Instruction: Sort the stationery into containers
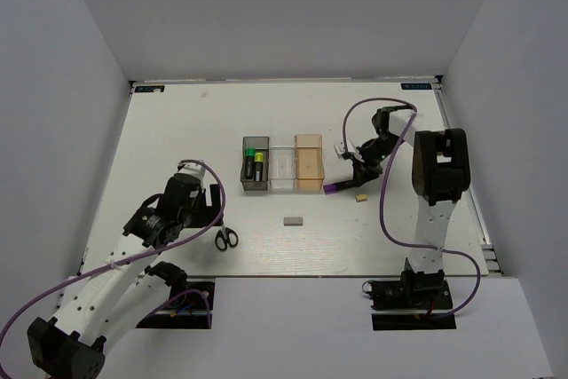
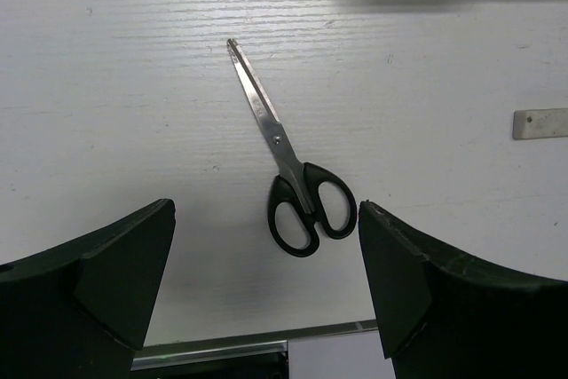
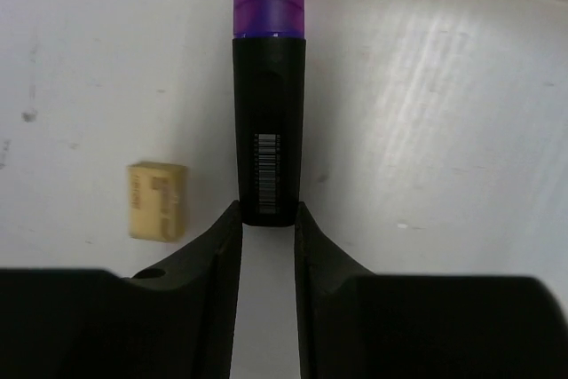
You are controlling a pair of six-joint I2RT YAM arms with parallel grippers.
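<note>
A black and purple highlighter (image 3: 271, 86) runs up the right wrist view. Its black end sits between the fingertips of my right gripper, which look closed on it. In the top view, the highlighter's purple end (image 1: 332, 188) points left, just below the orange container (image 1: 310, 187). Black-handled scissors (image 2: 302, 188) lie on the table under my left gripper, which is open and empty. A small tan eraser (image 3: 157, 201) lies beside the highlighter. A grey block (image 1: 293, 221) rests in front of the containers.
The grey container (image 1: 256, 186) holds two markers, one with a green cap (image 1: 249, 153) and one with a yellow cap (image 1: 259, 157). Between it and the orange one, the clear container (image 1: 282, 166) looks empty. Free table lies behind the containers.
</note>
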